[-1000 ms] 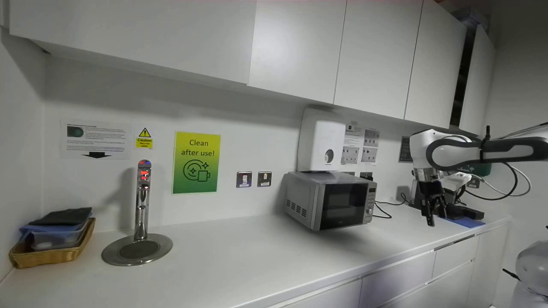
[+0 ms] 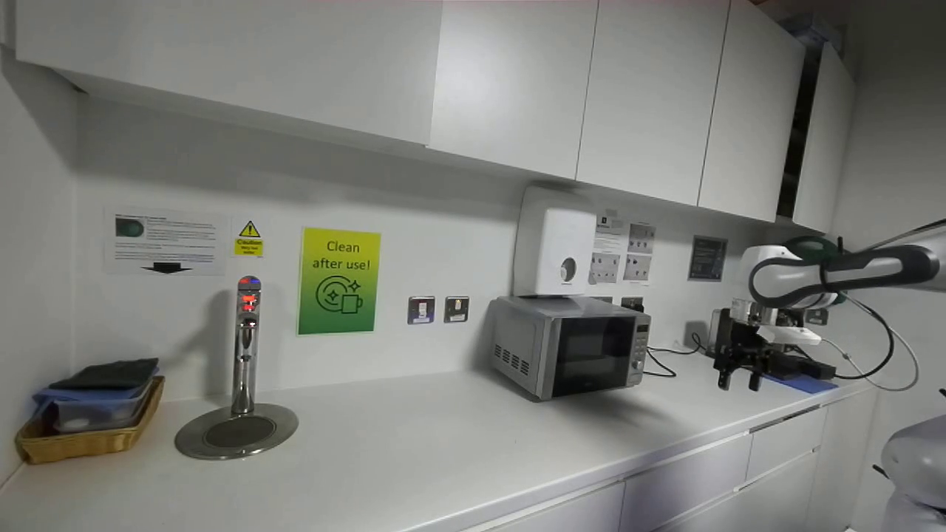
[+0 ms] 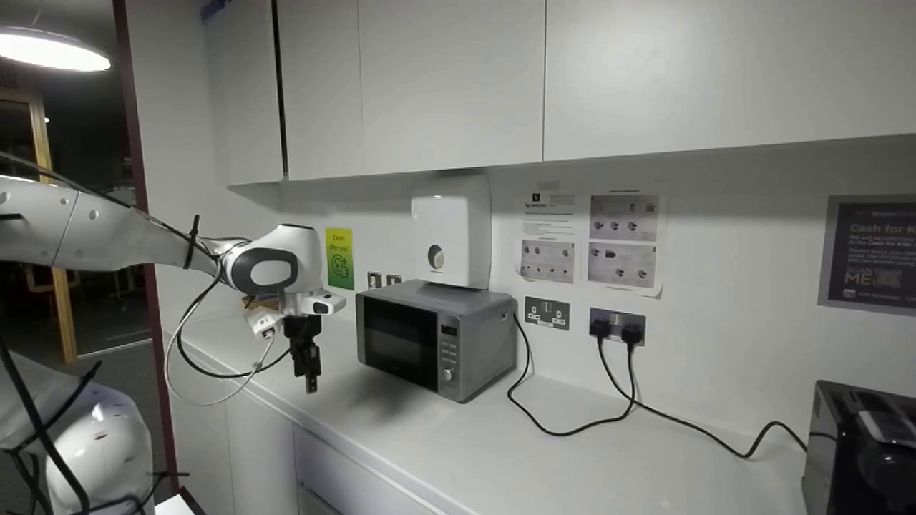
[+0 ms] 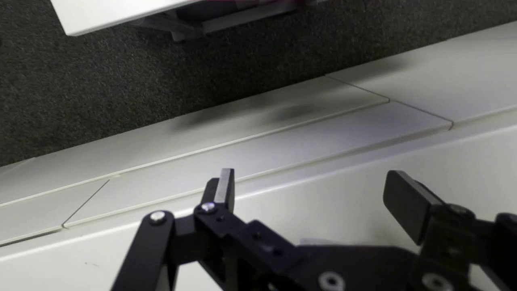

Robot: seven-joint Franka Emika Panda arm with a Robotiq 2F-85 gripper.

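My gripper is open in the wrist view, its two black fingers wide apart with nothing between them. Below it lie the front edge of the white counter and the drawer fronts. In exterior view 1 the gripper hangs over the right part of the counter, fingers pointing down. From exterior view 2, the gripper appears in front of and to the left of the silver microwave, apart from it. The microwave's dark door is closed.
A tap over a round drain and a wicker basket occupy the counter's left end. A black machine stands at the right in exterior view 2. Cables trail along the counter. Between tap and microwave the counter is bare.
The hand has turned, so both fingers now show side by side in exterior view 1. The arm's wrist has shifted slightly right and lower there. The microwave has not moved.
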